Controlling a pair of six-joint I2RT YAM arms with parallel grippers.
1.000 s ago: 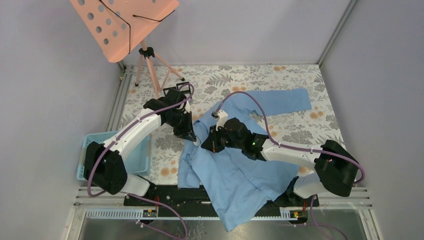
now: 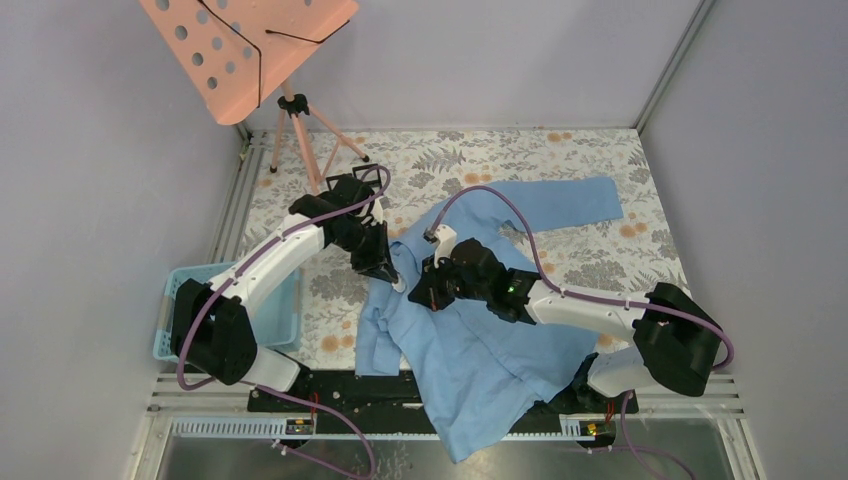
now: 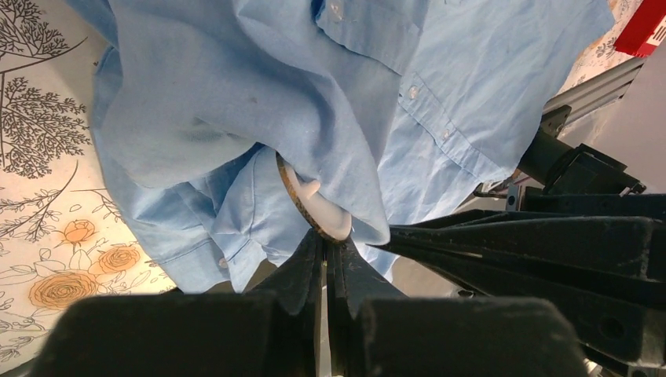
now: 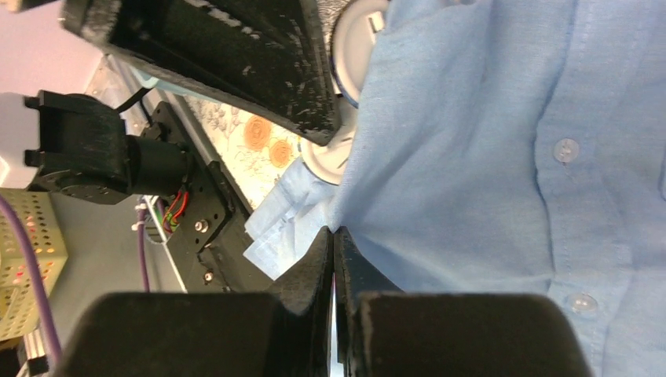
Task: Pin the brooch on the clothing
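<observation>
A blue button-up shirt (image 2: 470, 340) is spread over the table, part of it gathered into a raised fold (image 3: 314, 118). The brooch (image 3: 326, 214), pale with a brown-gold rim, stands nearly edge-on against this fold. My left gripper is shut on its lower rim. In the right wrist view, pale round parts of the brooch (image 4: 320, 163) show behind the left finger and the cloth. My right gripper is shut on the edge of the shirt fold, close beside the brooch. Whether the pin passes through the cloth is hidden.
At the left stands a light-blue basket (image 2: 168, 318). A pink stand (image 2: 300, 135) rises at the back left. Patterned cloth (image 2: 560, 150) covers the table, with bare room at the back right. The two grippers are very close together.
The left gripper and brooch have shifted slightly to the right. My right gripper has also moved a little to the right. The rest of the shirt lies much as before.
</observation>
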